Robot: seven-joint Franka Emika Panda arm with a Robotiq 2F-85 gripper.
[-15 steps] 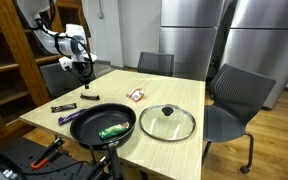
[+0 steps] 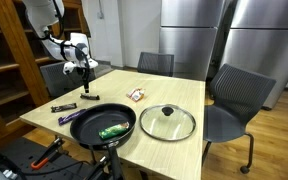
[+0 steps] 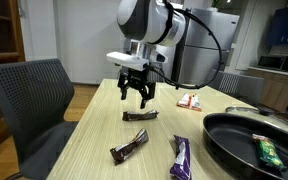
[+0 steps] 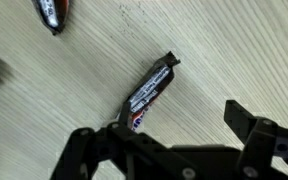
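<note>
My gripper (image 3: 133,100) stands open above the far left part of the table, nothing between its fingers. Just below it lies a dark-wrapped bar (image 3: 140,115), flat on the wood. In the wrist view this bar (image 4: 149,92) runs diagonally, its lower end close to the left finger (image 4: 119,140). A second dark-wrapped bar (image 3: 130,147) rests nearer the exterior camera; part of it (image 4: 54,12) shows at the wrist view's top edge. A purple packet (image 3: 182,158) lies beside the pan. The black pan (image 2: 76,130) holds a green packet (image 2: 114,131).
A glass lid (image 2: 167,122) with a dark knob lies right of the pan. Farther back is a small red and white item (image 2: 136,95). Grey chairs (image 2: 236,120) stand around the table. The table's far right part (image 2: 179,85) is bare.
My arm and gripper have shifted slightly over the far left of the table. The bars, pan and lid lie where they were.
</note>
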